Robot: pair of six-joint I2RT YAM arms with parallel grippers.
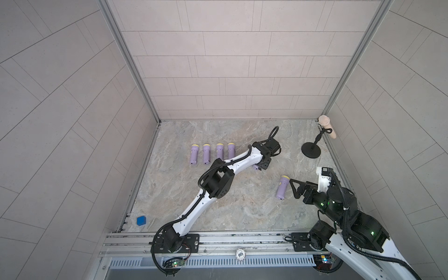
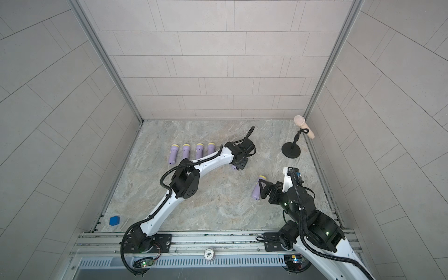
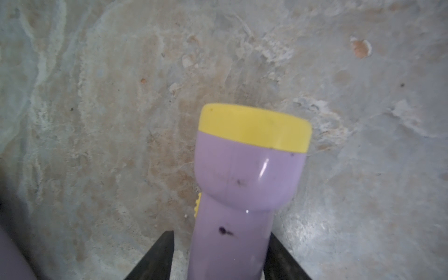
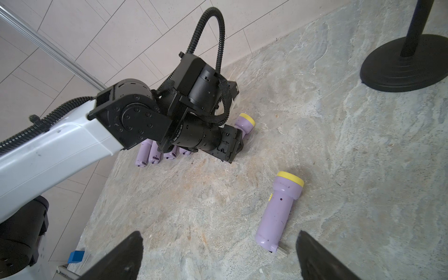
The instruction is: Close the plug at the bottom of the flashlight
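My left gripper is low over a lilac flashlight with a yellow head ring (image 3: 247, 168), its fingers part open on either side of the body; I cannot tell whether they touch it. The arm largely hides this flashlight in the top views. A second flashlight (image 4: 275, 214) lies on the right of the table, bottom end toward the front, with a small pale piece at that end in the right wrist view. My right gripper (image 1: 295, 186) stands open just to the right of it, its fingers blurred at the bottom of the right wrist view.
Several more flashlights (image 1: 206, 154) lie in a row at the back left. A black stand (image 1: 310, 149) is at the back right, a blue block (image 1: 141, 220) at the front left. The middle front of the marble table (image 1: 242, 210) is clear.
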